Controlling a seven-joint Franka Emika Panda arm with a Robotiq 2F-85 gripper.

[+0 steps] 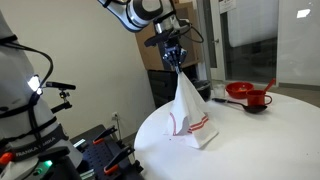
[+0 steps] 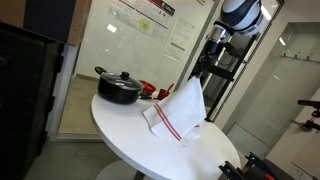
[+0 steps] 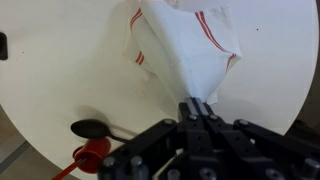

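Observation:
A white towel with red stripes [image 1: 188, 107] hangs from my gripper [image 1: 179, 69], which is shut on its top corner. The towel's lower end rests in folds on the white round table [image 1: 245, 140]. In the wrist view, the cloth [image 3: 185, 45] runs up from the table to the fingertips [image 3: 193, 106]. From the other side, the towel [image 2: 178, 108] slopes down from the gripper [image 2: 197, 73] toward the tabletop.
A black lidded pot [image 2: 118, 87] stands on the table beside the towel. Nearby lie a black ladle [image 3: 92, 129], a red cup [image 3: 95, 150] and a red bowl [image 1: 238, 89]. The table's near right part is clear in exterior view 1.

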